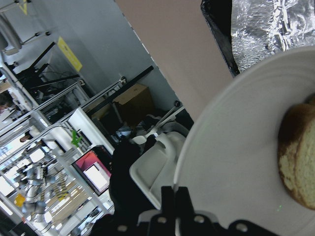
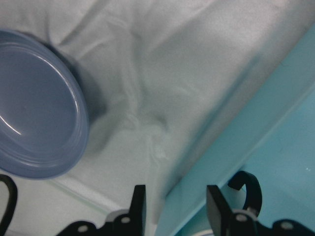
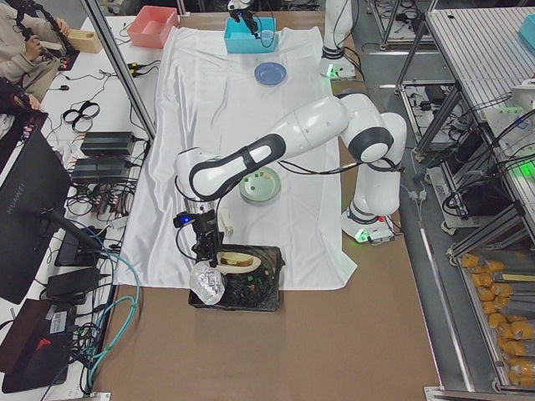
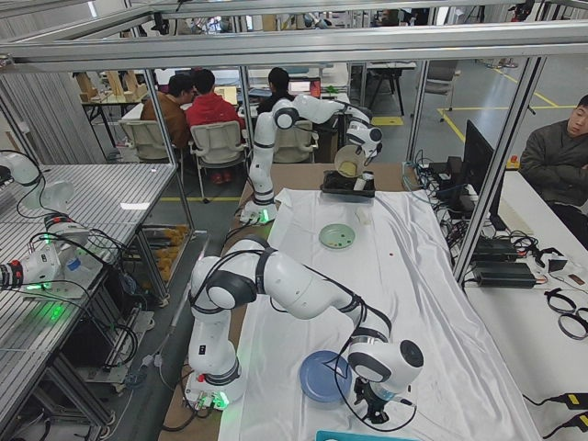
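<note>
My left gripper is shut on the rim of a pale plate (image 1: 231, 162) carrying bread (image 1: 298, 157); the plate is tilted over a black tray (image 3: 242, 296) holding a foil-covered item (image 3: 207, 282). My right gripper is open at the near wall of a blue bin (image 2: 275, 147), nothing visible between its fingertips. A blue plate (image 2: 34, 103) lies beside it on the white cloth.
A green plate (image 3: 260, 185) sits mid-cloth. A pink bin (image 3: 152, 25) stands on the side desk. The middle of the cloth is largely clear; monitors and cables line the desk.
</note>
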